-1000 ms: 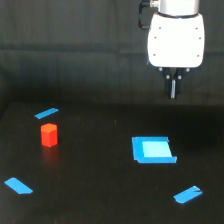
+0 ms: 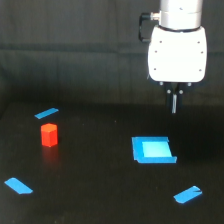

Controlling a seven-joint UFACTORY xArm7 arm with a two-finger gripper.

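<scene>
A small red-orange block [image 2: 49,134] rests on the dark table at the left. High on the right, my gripper [image 2: 174,104] hangs below the white hand [image 2: 178,54], pointing down and well apart from the block. Its fingers are small and dark against the background, so I cannot tell whether they are open or shut. No object shows at their tips.
Blue tape frames a pale square [image 2: 156,149] right of the table's middle. Single blue tape strips lie at the back left [image 2: 47,113], front left [image 2: 18,186] and front right [image 2: 188,194]. Between block and square the table is clear.
The white hand and its gripper sit a little lower in view than before. The block and the tape have not moved.
</scene>
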